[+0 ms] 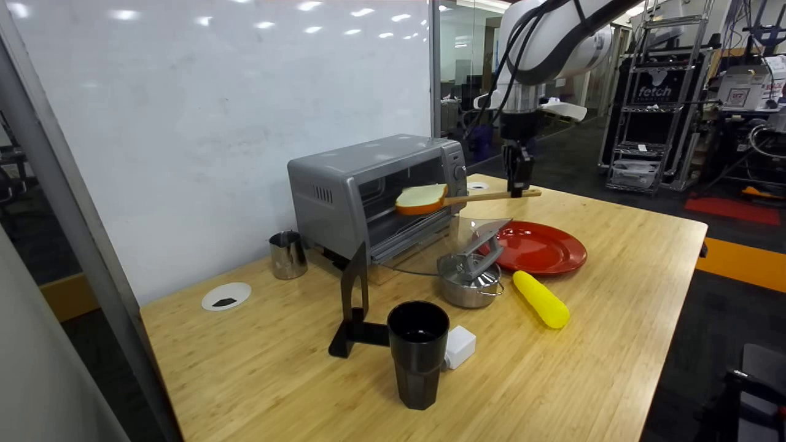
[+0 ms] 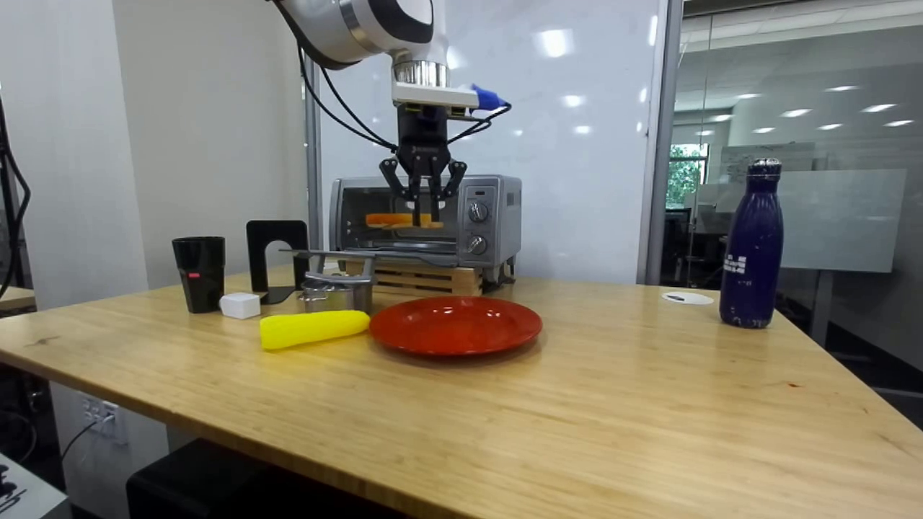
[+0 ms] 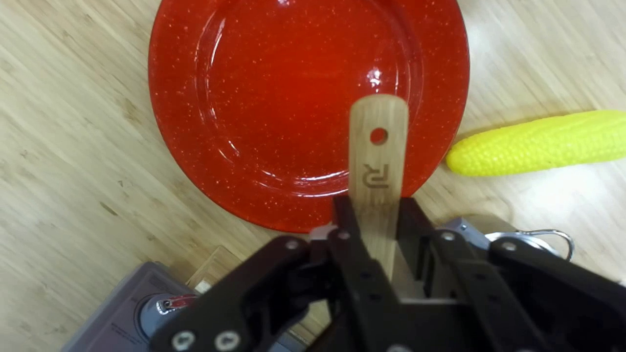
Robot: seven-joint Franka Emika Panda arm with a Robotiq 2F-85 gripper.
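Observation:
My gripper (image 1: 520, 193) is shut on the handle of a wooden spatula (image 3: 377, 158), whose end with a hole points toward the camera side in the wrist view. A slice of bread (image 1: 421, 197) with an orange crust lies on the spatula's far end. In exterior view 1 the bread appears at the front opening of the grey toaster oven (image 1: 331, 193), its door lowered. Whether it is past the opening, I cannot tell. Below the handle sits an empty red plate (image 3: 293, 76) on the table.
A steel pot (image 1: 469, 286) with the oven door's grey handle over it and a yellow corn cob (image 1: 541, 299) lie by the plate. A black cup (image 1: 417, 353), black stand (image 1: 355, 309), white block (image 1: 460, 346) and steel mug (image 1: 287, 255) stand farther left. A blue bottle (image 2: 751, 246) is at the right.

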